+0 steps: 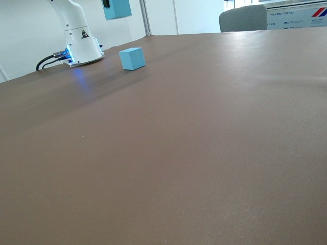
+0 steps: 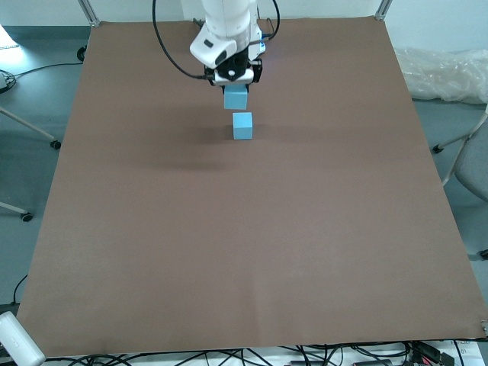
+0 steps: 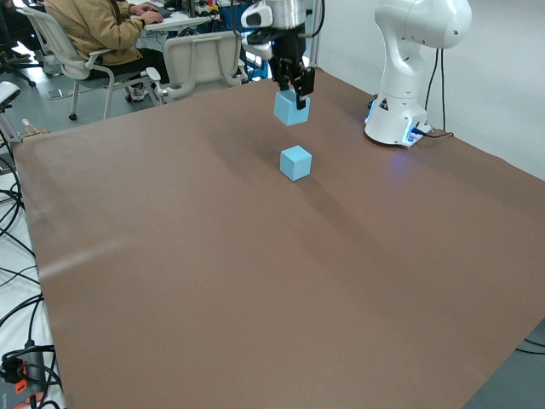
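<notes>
My gripper [image 3: 292, 94] is shut on a light blue cube [image 2: 235, 97], held above the brown tabletop in all three views; in the top view only the lower part of this cube [image 1: 116, 9] shows at the top edge. A second light blue cube [image 2: 242, 126] rests on the table below the held one, apart from it, a little nearer the left camera. It also shows in the top view [image 1: 132, 59] and the right view [image 3: 295, 163].
The brown tabletop [image 2: 252, 229] is otherwise clear. The arm's white base [image 3: 396, 119] stands at its back edge with cables behind it. Chairs, a seated person and cable bundles lie off the table's edges.
</notes>
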